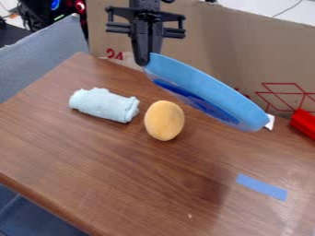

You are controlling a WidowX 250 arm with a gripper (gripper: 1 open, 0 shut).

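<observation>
My gripper [147, 57] is at the upper middle, shut on the upper left end of a long blue tray-like object [215, 87], which hangs tilted down to the right above the table. Below it a yellow rounded object [164, 122] rests on the wood, and to its left lies a rolled pale blue cloth [103, 104].
A cardboard box [259, 55] stands along the back. A red cylinder [303, 123] lies at the right edge. A strip of blue tape [261, 186] is on the wooden table [110, 175], whose front is clear. A grey padded edge [37, 78] runs along the left.
</observation>
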